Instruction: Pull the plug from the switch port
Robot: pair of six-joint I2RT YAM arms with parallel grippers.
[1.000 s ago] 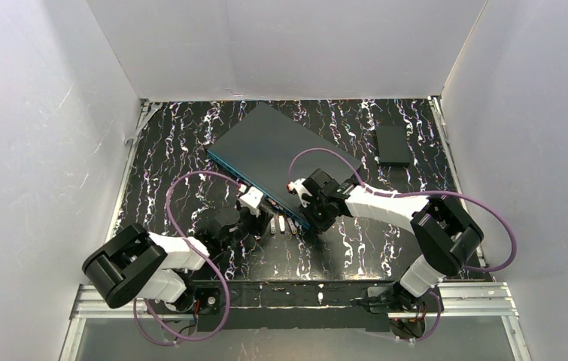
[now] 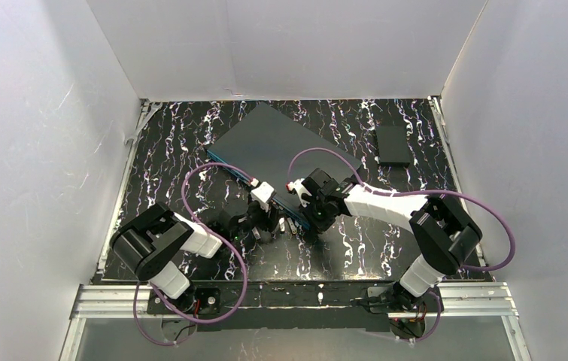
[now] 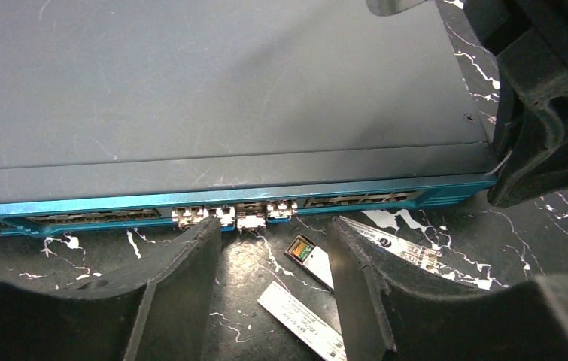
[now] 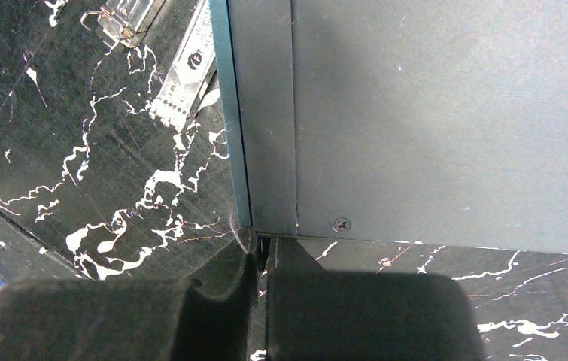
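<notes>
The switch (image 2: 287, 139) is a flat dark box with a blue front edge, lying diagonally on the marbled table. In its front ports sit several metal plugs; one plug (image 3: 251, 216) sticks out a little, between the fingertips of my left gripper. Those fingers are apart and nothing is clamped between them. At the switch's front corner, my right gripper is closed on the edge, its fingers nearly together with the corner between them. Most of that grip is hidden by the fingers themselves.
Loose metal modules lie before the switch: one module (image 3: 303, 322), a second module (image 3: 311, 259) with gold contacts, and a third module (image 3: 393, 242). A small black box (image 2: 393, 145) stands at the back right. The right arm's black hand (image 3: 551, 98) is close by on the right.
My left gripper has moved right along the switch front and slightly up in the top view, its arm following. My right arm and the switch have stayed put.
</notes>
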